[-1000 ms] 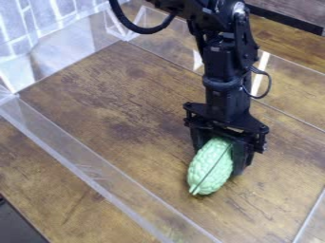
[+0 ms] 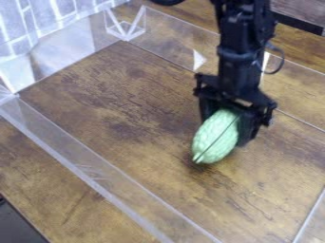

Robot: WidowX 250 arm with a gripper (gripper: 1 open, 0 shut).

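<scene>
A pale green, oblong object with a netted, bumpy surface and a lengthwise dark line (image 2: 216,139) is held at the right of centre in the camera view. My black gripper (image 2: 234,116) is shut on it from above, its upper end covered by the gripper. Whether the object touches the wooden surface beneath is hard to tell.
The wooden floor (image 2: 108,104) is bare to the left and front. Clear low walls (image 2: 89,176) edge it at the left, back and right. A white grid-patterned thing (image 2: 45,24) lies beyond the back left corner.
My gripper and the green object have moved up in the view, toward the back, and slightly right since about a second ago. The arm looks blurred now.
</scene>
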